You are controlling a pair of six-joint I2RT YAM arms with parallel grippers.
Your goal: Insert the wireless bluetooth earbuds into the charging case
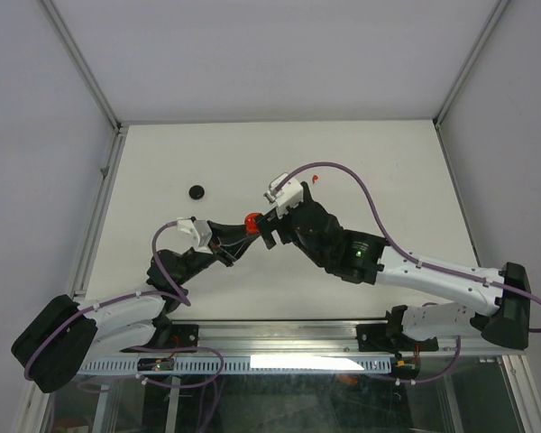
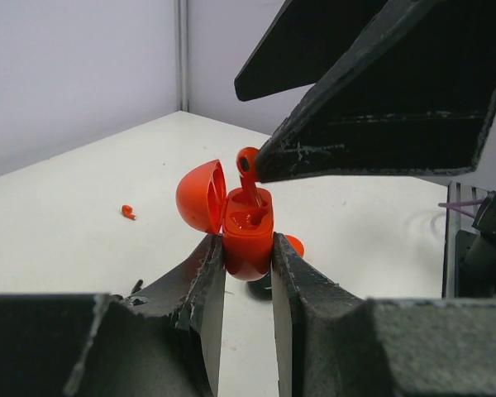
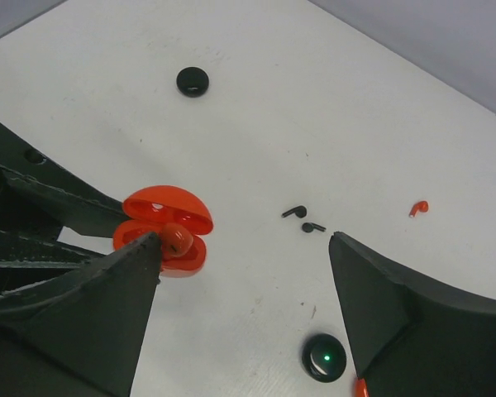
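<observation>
My left gripper is shut on the orange charging case [image 2: 247, 252], held above the table with its lid [image 2: 200, 197] open. An orange earbud [image 2: 246, 162] stands up out of the case, its stem pointing down into it; whether it is fully seated cannot be told. My right gripper is open, its fingers wide apart. One of its fingers [image 3: 107, 302] is right beside that earbud, touching or nearly so. A second orange earbud [image 3: 419, 208] lies on the table, away from both grippers.
Two black earbuds [image 3: 295, 212] lie close together on the table. A black round case [image 3: 193, 81] stands apart; another black one [image 3: 323, 357], with a green light, is near an orange object [image 3: 361, 388] mostly hidden by my right finger. The far table is largely clear.
</observation>
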